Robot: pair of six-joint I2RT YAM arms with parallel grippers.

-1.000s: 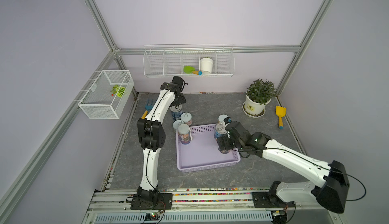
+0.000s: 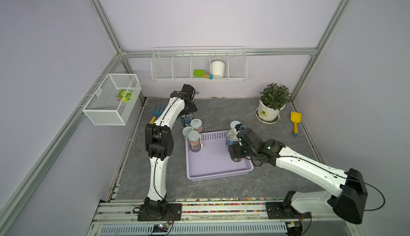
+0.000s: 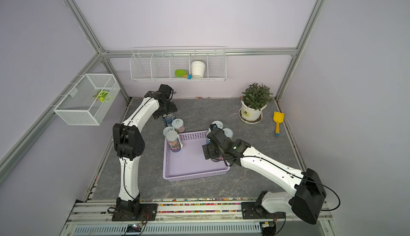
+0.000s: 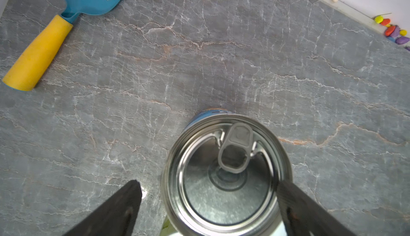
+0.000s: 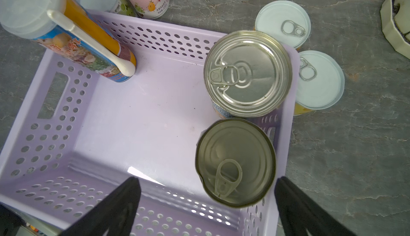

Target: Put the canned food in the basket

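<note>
My left gripper is open, its fingers on either side of a tall blue can with a silver pull-tab lid; contact with the can cannot be made out. Over the right part of the lilac basket, my right gripper hangs open above a brown-lidded can. A silver-lidded can stands behind that one inside the basket. The jar with a spoon is at the basket's back left corner. Outside the basket stand a pink can and a white-lidded can.
A blue and yellow garden fork lies left of the left gripper. At the back right is a potted plant, with a yellow shovel beside it. The basket's middle and front left are empty.
My left gripper has come down over the tall blue can, whose lid was visible from above before and is now mostly covered. The right arm looks unchanged.
</note>
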